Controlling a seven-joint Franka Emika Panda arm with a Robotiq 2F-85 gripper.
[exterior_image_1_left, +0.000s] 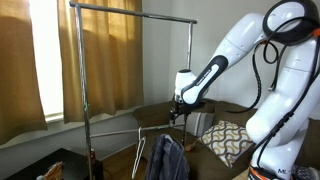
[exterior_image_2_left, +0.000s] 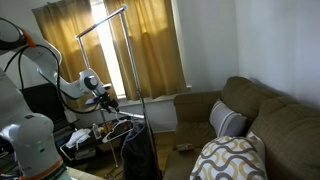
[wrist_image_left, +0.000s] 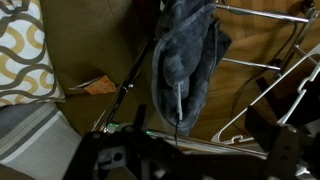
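A dark blue-grey garment (exterior_image_1_left: 168, 158) hangs low by the clothes rack; in the wrist view the same garment (wrist_image_left: 186, 55) lies below my gripper, with a thin pale hanger hook (wrist_image_left: 180, 98) rising from it. My gripper is open, its dark fingers apart on either side of the hook's line, and nothing shows held. From the side, the gripper (exterior_image_1_left: 182, 112) points down above the garment. The rack (exterior_image_2_left: 136, 80) has metal poles. Empty white hangers (exterior_image_2_left: 118, 131) are beside the garment.
A brown sofa (exterior_image_2_left: 275, 125) with a patterned cushion (exterior_image_2_left: 228, 160) and a striped pillow (exterior_image_2_left: 227, 117) stands to one side. Rack poles (exterior_image_1_left: 84, 90) rise close to the arm. Yellow curtains (exterior_image_1_left: 105, 60) hang at the window behind.
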